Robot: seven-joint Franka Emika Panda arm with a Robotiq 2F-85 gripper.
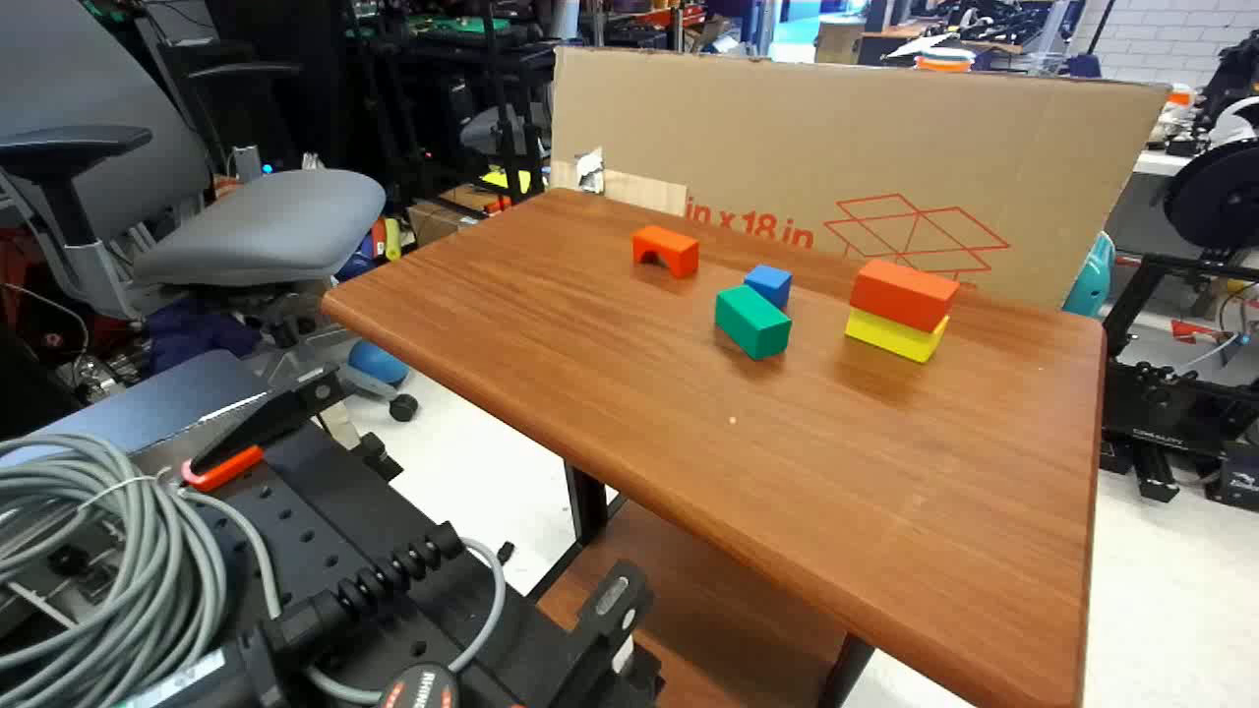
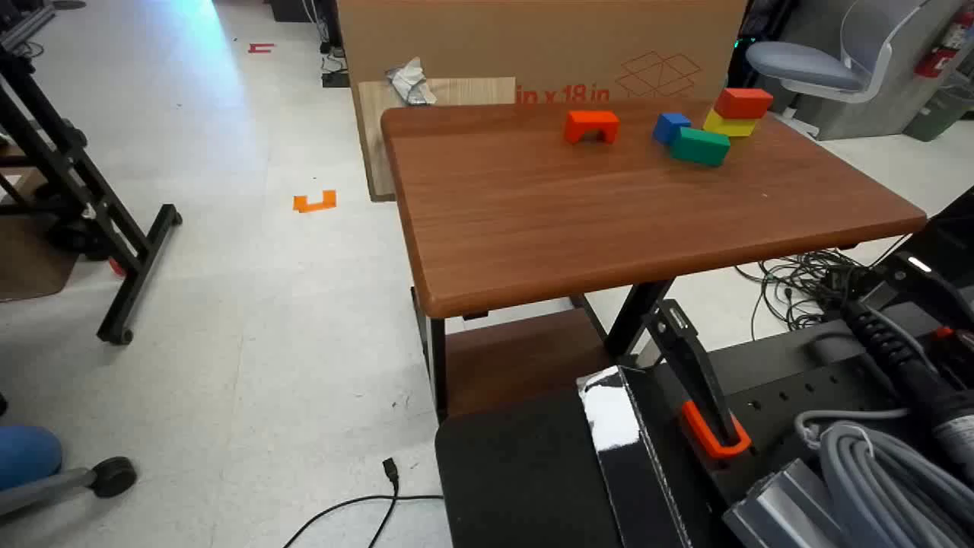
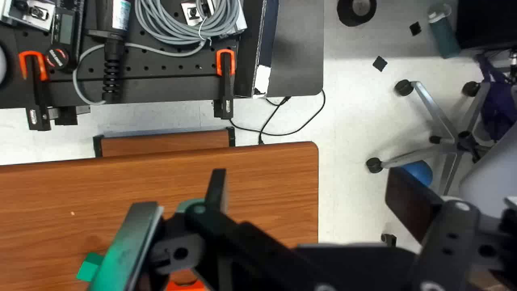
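In the wrist view my gripper is open, its dark fingers [image 3: 412,203] spread wide over the table edge with nothing held between them. Neither exterior view shows it. On the table, an orange arch block [image 1: 667,250] stands toward the back. A green block [image 1: 751,323] lies close to a smaller blue block [image 1: 768,284]. To their right in exterior view 1, an orange-red block [image 1: 904,294] rests on top of a yellow block [image 1: 894,335]. Only part of the green block [image 3: 89,266] and part of the orange arch [image 3: 185,286] show in the wrist view, low in the picture.
The wooden table [image 1: 661,401] is bare across its front and left. A cardboard sheet [image 2: 548,46] stands along its back edge. Before the table is a black bench [image 3: 169,87] with clamps and a coiled grey cable [image 3: 189,22]. An office chair [image 1: 254,224] stands nearby.
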